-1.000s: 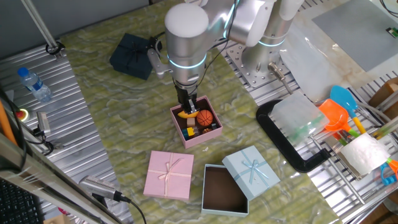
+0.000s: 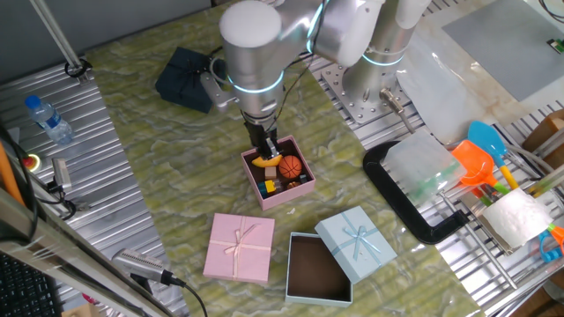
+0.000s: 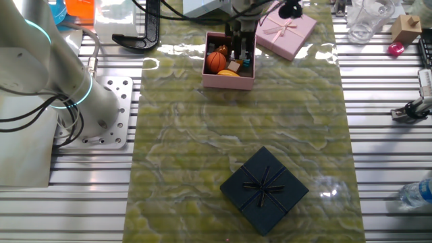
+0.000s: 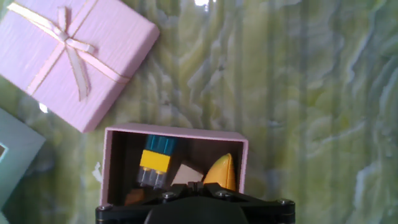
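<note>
Over the far part of an open pink box point(image 2: 305, 187) hangs my gripper point(image 2: 271, 153), pointing down. Its fingertips meet in the wrist view point(image 4: 194, 185), shut, and nothing shows between them. Inside the box lie a yellow-orange curved piece point(image 4: 222, 172), a pale wooden block point(image 4: 187, 174), a teal, yellow and clear block piece point(image 4: 155, 161) and a small orange basketball point(image 2: 290, 166). The curved piece and wooden block are close to the fingertips; contact cannot be told. The pink lid point(image 2: 239, 247) with a ribbon bow lies apart from the box.
A light-blue box point(image 2: 318, 269) stands open and empty, its lid point(image 2: 357, 243) leaning over one edge. A dark closed gift box point(image 3: 264, 190) sits at the mat's other end. A black clamp point(image 2: 407, 195) lies beside the mat. The mat between is clear.
The arm's upper part swung left while the gripper stayed over the pink box. The boxes and their contents look unmoved.
</note>
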